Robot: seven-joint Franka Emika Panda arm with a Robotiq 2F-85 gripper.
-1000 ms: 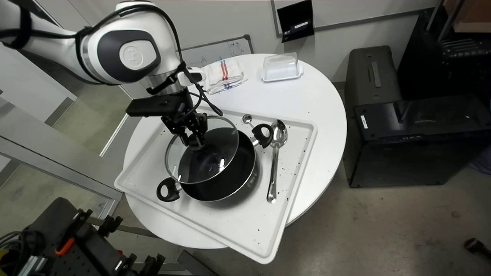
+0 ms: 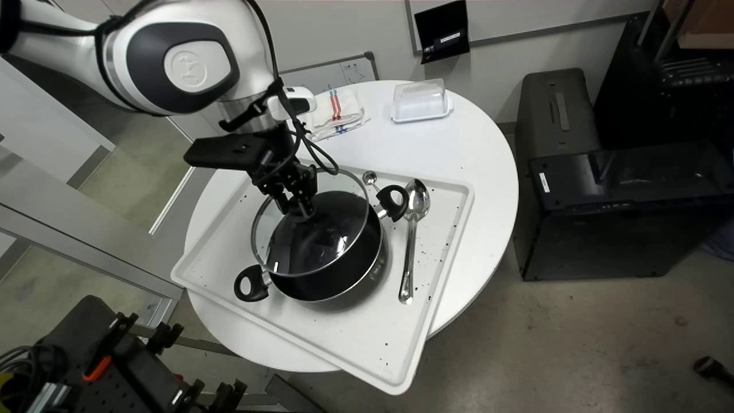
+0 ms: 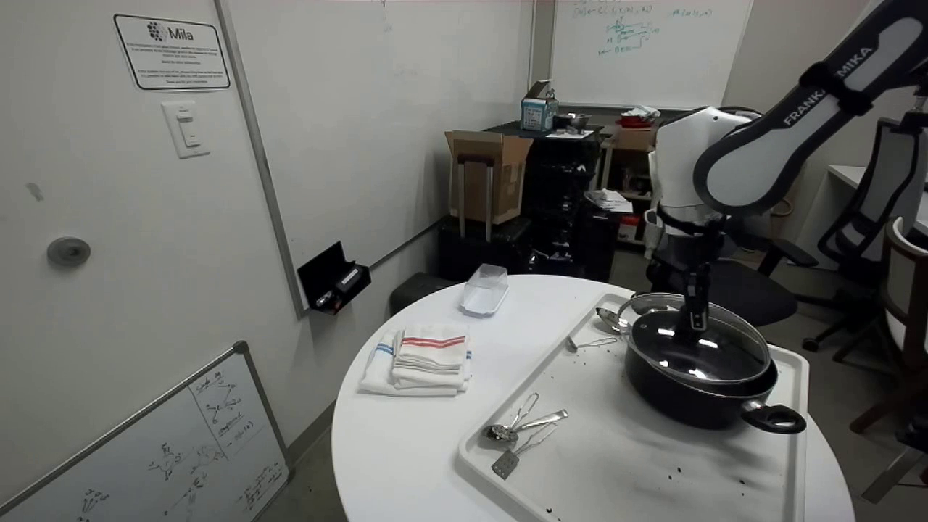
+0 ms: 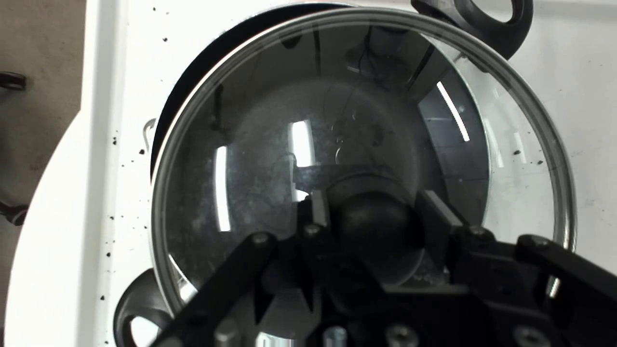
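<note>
A glass lid (image 2: 328, 242) with a metal rim covers most of the black pot (image 2: 364, 256), set off-centre from its mouth. In the wrist view the lid's rim (image 4: 564, 173) juts past the pot on the right, while a crescent of the pot (image 4: 194, 86) shows at upper left. My gripper is shut on the lid's round black knob (image 4: 376, 225). From the second exterior view, the gripper (image 3: 697, 322) points straight down over the lid (image 3: 731, 357). Whether the lid touches the pot's rim all round, I cannot tell.
The pot stands on a white tray (image 2: 406, 344) on a round table. A large spoon (image 2: 410, 241) lies beside it, a small spoon (image 2: 371, 179) near one pot handle. Folded towels (image 3: 431, 357), a clear-lidded dish (image 3: 484, 291) and small utensils (image 3: 522, 431) are farther off.
Held by my gripper, the lid has shifted right in exterior view 1 and now covers more of the pot's opening. The pot, tray and spoons have stayed put.
</note>
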